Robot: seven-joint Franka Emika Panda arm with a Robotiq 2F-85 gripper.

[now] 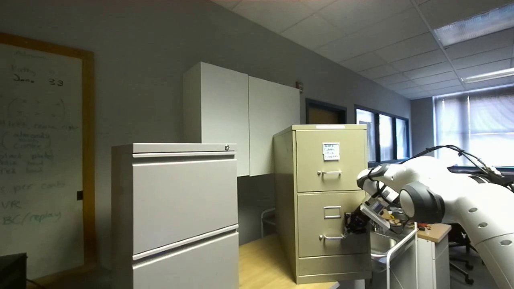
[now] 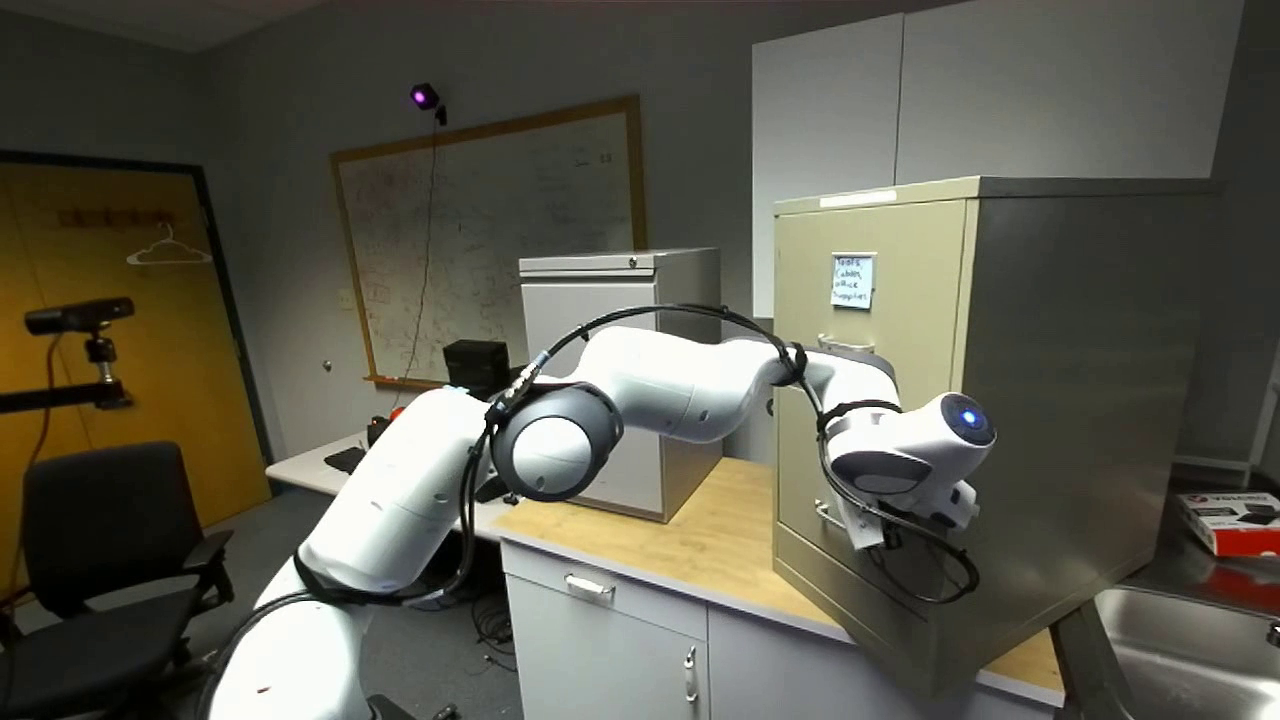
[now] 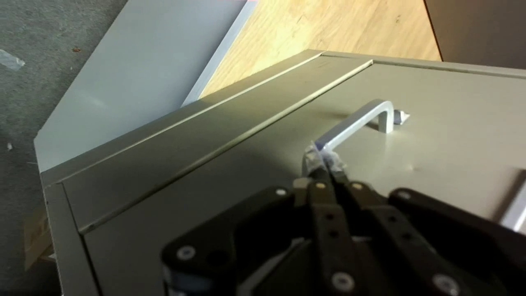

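Observation:
The beige filing cabinet (image 1: 332,267) stands with both its drawers closed. On its lower drawer is a silver bar handle (image 3: 357,121), seen in the wrist view running away from my fingertips. My gripper is shut, its two taped tips together at the near end of that handle; nothing clearly shows between them, and whether they touch the bar I cannot tell. From exterior view 1 the gripper (image 1: 345,232) appears at the handle's right end, angled down from the upper right. The wrist hides most of the gripper in exterior view 2.
A light grey cabinet (image 2: 588,414) stands left of the beige one on the wooden counter (image 2: 672,540). To the right are a metal sink (image 2: 1200,648) and a red-and-white box (image 2: 1236,522). Another handle (image 1: 330,172) sits on the upper drawer.

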